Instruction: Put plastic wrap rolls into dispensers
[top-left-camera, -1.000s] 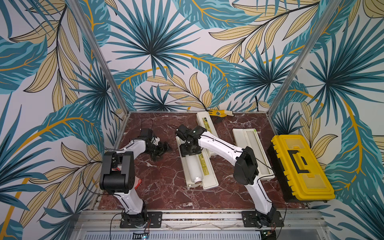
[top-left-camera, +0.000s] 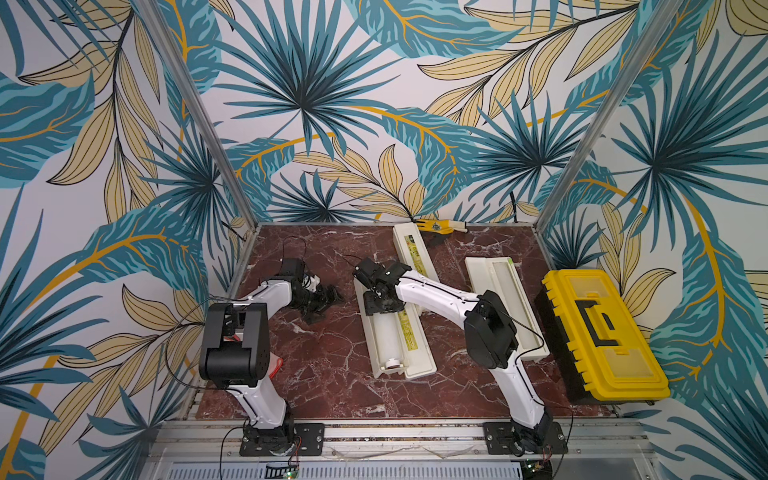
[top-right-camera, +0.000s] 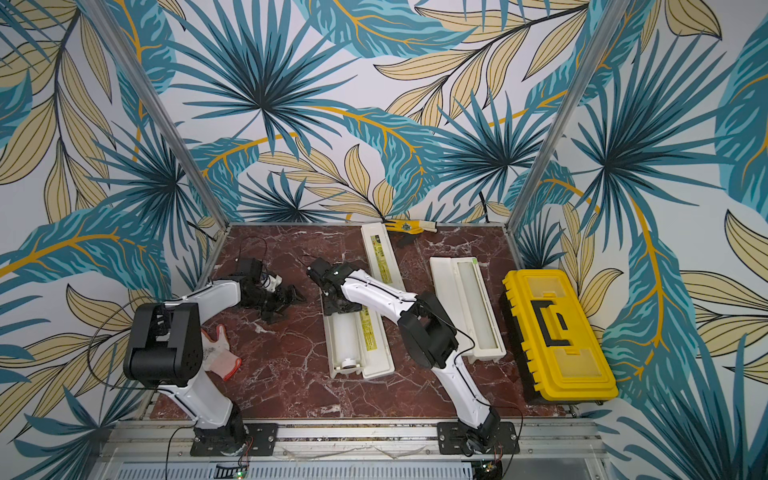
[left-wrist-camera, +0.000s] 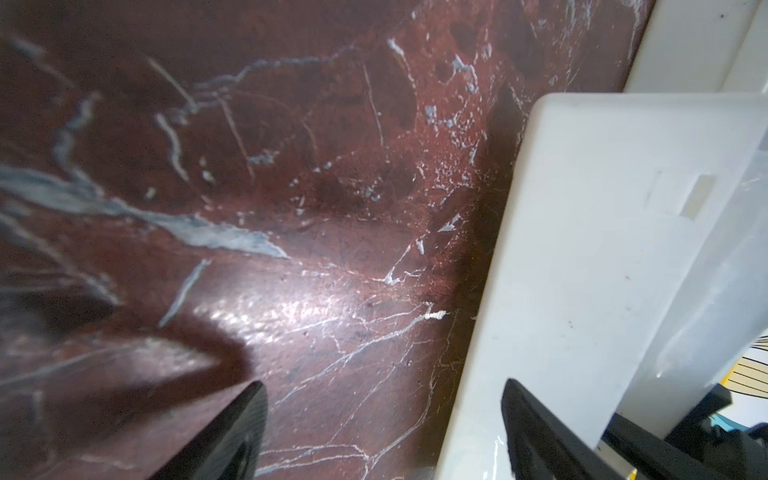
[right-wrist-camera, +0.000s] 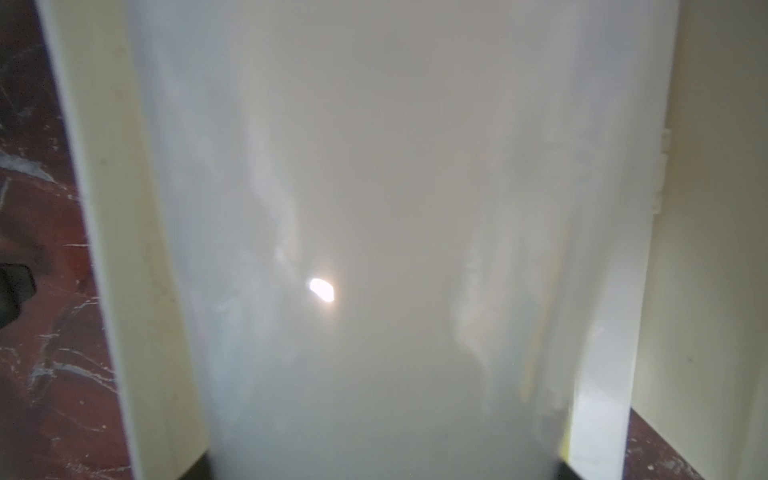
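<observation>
A white dispenser (top-left-camera: 421, 364) lies open at the middle, with a wrap roll (top-right-camera: 345, 340) inside it. My right gripper (top-right-camera: 340, 300) is over the roll's far part; in the right wrist view the roll (right-wrist-camera: 392, 240) fills most of the frame, the fingertips mostly hidden at the bottom. My left gripper hangs left of that dispenser, fingers apart, over bare marble beside the white dispenser edge (left-wrist-camera: 576, 264). Another open dispenser (top-right-camera: 448, 296) lies at the right and a third (top-right-camera: 376, 240) behind the middle one.
A yellow toolbox (top-right-camera: 560, 336) stands at the far right, a red-edged glove (top-right-camera: 220, 356) lies at the left, and a yellow tool (top-left-camera: 440, 226) sits at the back. The front-left marble has free room.
My right gripper has shifted slightly right and back down over the roll, and the roll's near end sits a little differently in the dispenser. The left arm looks unchanged.
</observation>
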